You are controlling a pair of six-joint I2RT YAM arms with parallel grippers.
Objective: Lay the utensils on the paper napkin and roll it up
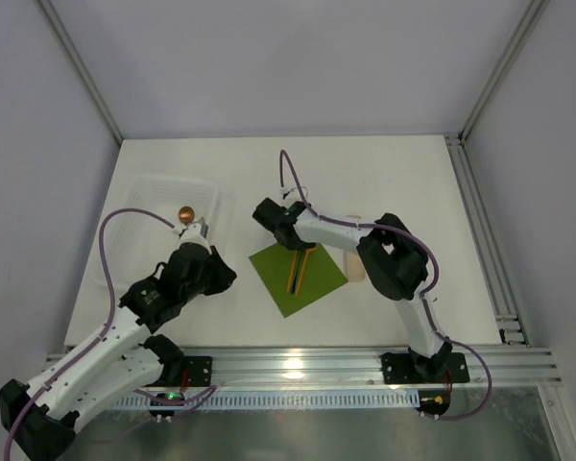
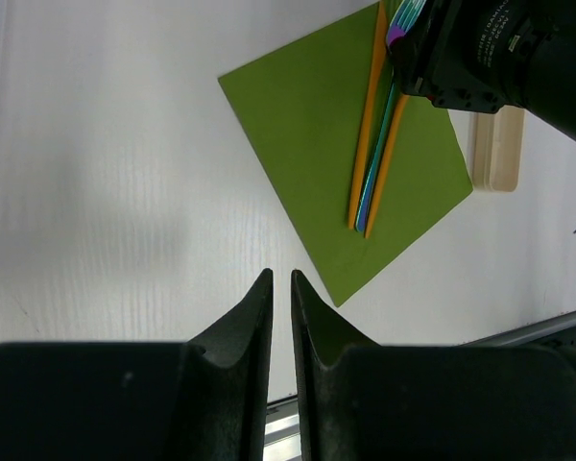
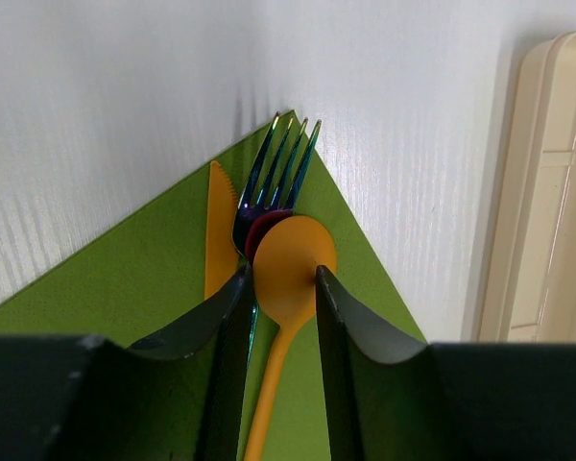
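Note:
On the green napkin lie an orange knife, an iridescent fork and an orange spoon with handles side by side. My right gripper is over the napkin's far corner, its fingertips at the spoon's head; whether it grips anything is unclear. My left gripper is shut with nothing between its fingers, held over the bare table left of the napkin.
A white tray with a wooden item stands at the left. A beige box lies right of the napkin, partly under the right arm. The back of the table is clear.

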